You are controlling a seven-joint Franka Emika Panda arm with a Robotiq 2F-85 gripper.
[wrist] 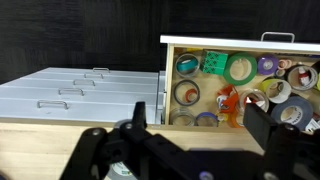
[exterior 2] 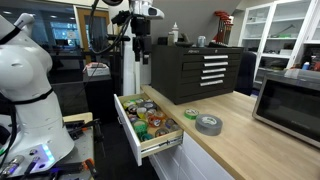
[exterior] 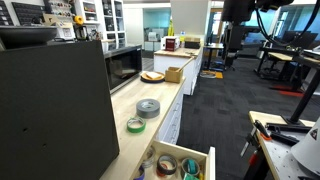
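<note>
High over an open drawer (exterior 2: 157, 146) hangs my gripper, its two dark fingers standing wide apart with nothing visible between them. Several rolls of tape fill the drawer, among them a green roll (wrist: 240, 69) and a brown-rimmed roll (wrist: 187, 92). A green box-like item (wrist: 214, 62) and an orange item (wrist: 228, 99) lie among them. On the counter (exterior 2: 240, 135), a grey tape roll (exterior 2: 208, 124) sits near a smaller green tape roll (exterior 2: 190, 114). Exterior view 1 shows the same grey roll (exterior: 148, 108) and green roll (exterior: 136, 125).
A dark cabinet (exterior 2: 195, 72) stands at the counter's end beside the drawer. Farther along are a microwave (exterior 2: 290, 104), a plate (exterior: 152, 77) and a small brown box (exterior: 174, 75). Bare counter surrounds the two rolls. Closed white drawers (wrist: 95, 85) adjoin the open one.
</note>
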